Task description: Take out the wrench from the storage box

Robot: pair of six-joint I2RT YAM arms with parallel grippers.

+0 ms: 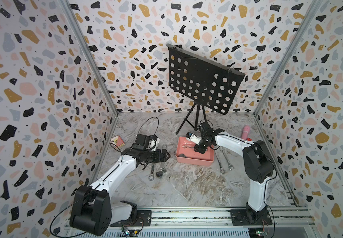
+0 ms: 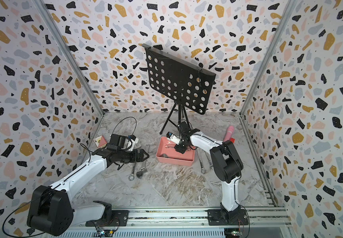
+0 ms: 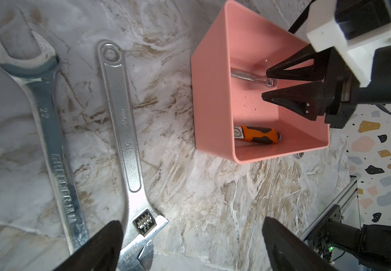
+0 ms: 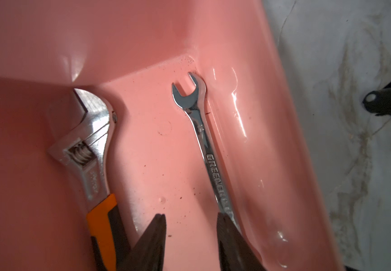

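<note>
Inside the pink storage box (image 1: 195, 161) a slim silver combination wrench (image 4: 211, 167) lies along the far wall. Near the opposite wall rests an adjustable wrench (image 4: 97, 176) with an orange and black handle. My right gripper hangs over the box, its fingers (image 4: 152, 239) apart and the slim wrench's shaft running below near the right finger; nothing is held. Left of the box, above the table, my left gripper stands open and empty. Beneath it lie a large wrench (image 3: 50, 131) marked 22 and a silver adjustable wrench (image 3: 125, 144).
Two wrenches (image 1: 220, 162) lie on the table right of the box. A black perforated stand (image 1: 205, 79) rises behind it on tripod legs. A pink bottle (image 1: 245, 131) lies at the back right, a small card box (image 1: 117, 140) at the back left. The front table is clear.
</note>
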